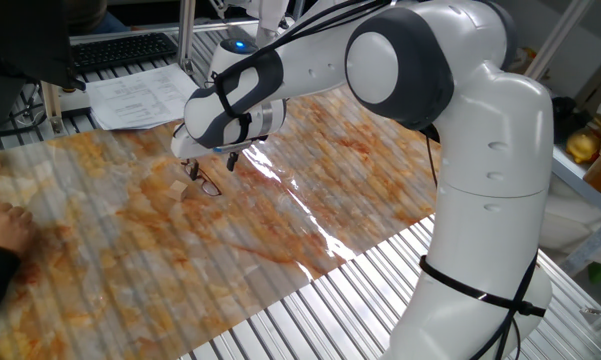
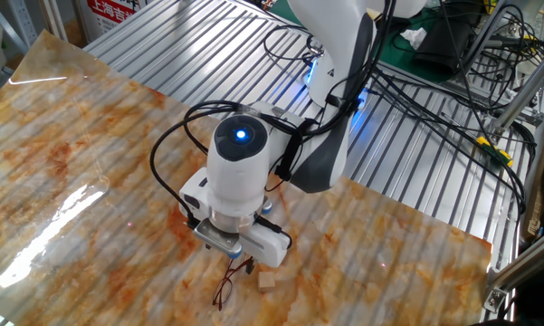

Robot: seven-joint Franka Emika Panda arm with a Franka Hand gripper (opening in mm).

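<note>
A pair of dark-framed glasses [image 1: 211,187] lies on the marbled sheet, its thin frame showing reddish in the other view, where the glasses [image 2: 223,292] are partly covered by the hand. Right beside them sits a small pale wooden block [image 1: 178,190], also visible as a light block [image 2: 266,280]. Over the glasses hangs my gripper [image 1: 213,165], pointing down, its two dark fingertips spread apart with nothing seen between them. From the second exterior view the hand hides most of the gripper's fingers.
Printed papers [image 1: 145,97] and a keyboard [image 1: 123,51] lie behind the marbled sheet [image 1: 100,230]. A person's hand [image 1: 8,228] rests at the left edge. Much of the sheet's front is clear.
</note>
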